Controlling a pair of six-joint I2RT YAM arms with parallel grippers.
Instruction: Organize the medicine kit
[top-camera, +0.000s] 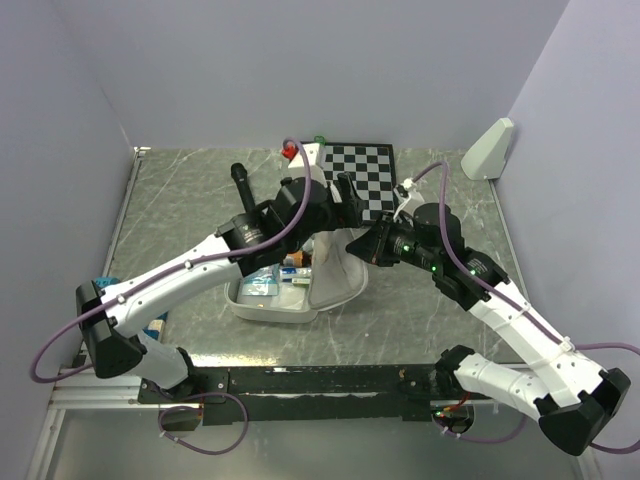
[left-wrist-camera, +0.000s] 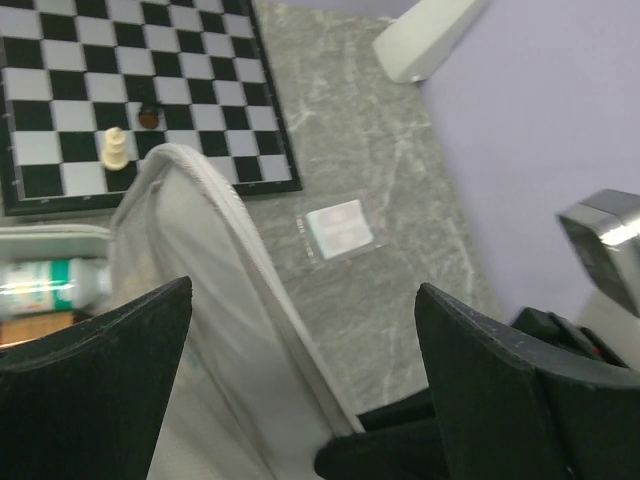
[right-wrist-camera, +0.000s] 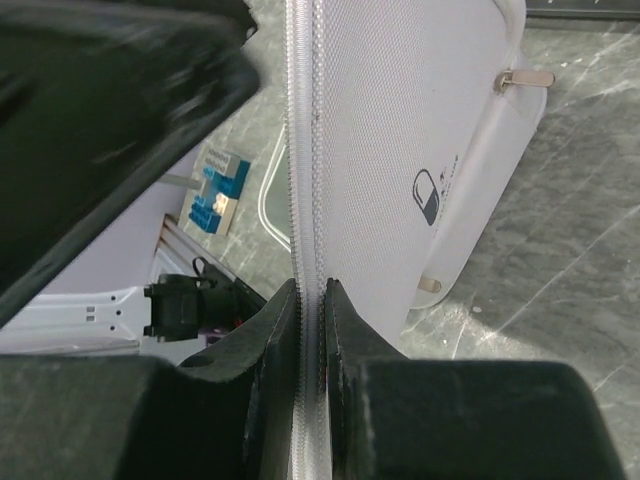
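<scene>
The white medicine kit (top-camera: 270, 310) lies open on the marble table, with packets and bottles inside; in the left wrist view a bottle (left-wrist-camera: 50, 283) shows in it. Its raised lid (top-camera: 335, 275) has a zipper edge. My right gripper (top-camera: 359, 247) is shut on that edge; in the right wrist view the zipper strip (right-wrist-camera: 310, 200) runs between its fingertips. My left gripper (top-camera: 344, 205) hovers over the lid just above and left of the right one, open, its fingers wide apart in the left wrist view.
A checkerboard (top-camera: 360, 165) with small pieces lies behind the kit. A dark rod (top-camera: 242, 187) lies to the left, blue blocks (right-wrist-camera: 213, 195) near the left edge. A white device (top-camera: 489, 150) stands at back right; the right of the table is fairly clear.
</scene>
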